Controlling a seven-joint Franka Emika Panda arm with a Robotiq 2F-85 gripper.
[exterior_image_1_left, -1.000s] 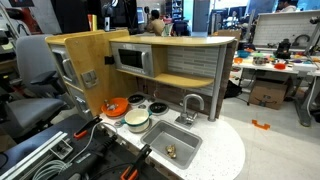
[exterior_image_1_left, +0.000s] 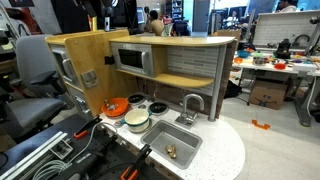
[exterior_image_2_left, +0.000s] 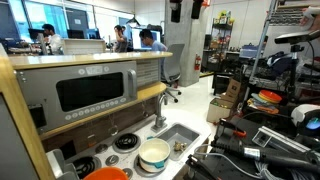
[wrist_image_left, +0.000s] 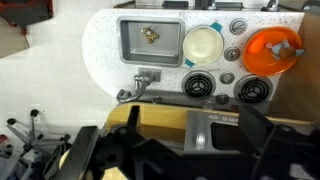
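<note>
High above the counter, my gripper is open, its fingers wide apart with nothing between them. Its dark fingertips also show at the top of exterior view 2. Below lies a grey sink (wrist_image_left: 130, 42) with a small yellowish-brown object (wrist_image_left: 150, 34) inside. A cream pot (wrist_image_left: 203, 46) stands between the sink and an orange bowl or plate (wrist_image_left: 262, 62). Something small and greyish (wrist_image_left: 286, 47) rests in the orange one. No gripper finger touches any of these things.
Behind the sink rises a faucet (exterior_image_1_left: 192, 104). Black stove burners (wrist_image_left: 198, 84) adjoin the pot. A silver microwave (exterior_image_2_left: 89, 92) sits under the wooden shelf (exterior_image_1_left: 180, 40). White counter (exterior_image_1_left: 222, 145) beside the sink is clear.
Dark parts of my arm and gripper reach farther into the upper left of exterior view 1. The pot, orange bowl and sink object look unmoved.
</note>
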